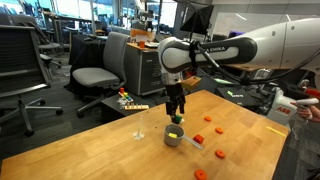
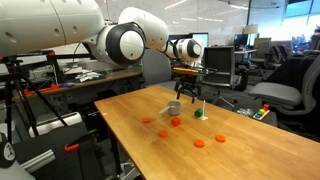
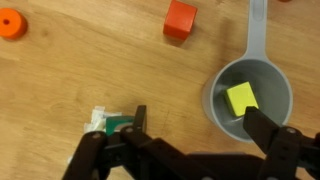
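A grey pot [image 3: 278, 82] with a long handle [image 3: 257, 25] stands on the wooden table. Inside it lies a yellow block [image 3: 241, 98], seen in the wrist view. My gripper is open, its fingers spread wide with nothing between them. In exterior view 1 the gripper [image 1: 175, 108] hangs above the pot [image 1: 174, 140], apart from it. The right finger overlaps the pot's edge in the wrist view. A green object [image 3: 118, 123] is partly hidden behind the left finger.
A red block [image 3: 180, 19] lies near the pot, and an orange disc [image 3: 12, 24] farther off. Beside the green object [image 2: 199, 113] is something white. Several orange-red discs are scattered about. The table's near left part [image 1: 90, 158] is clear in exterior view 1.
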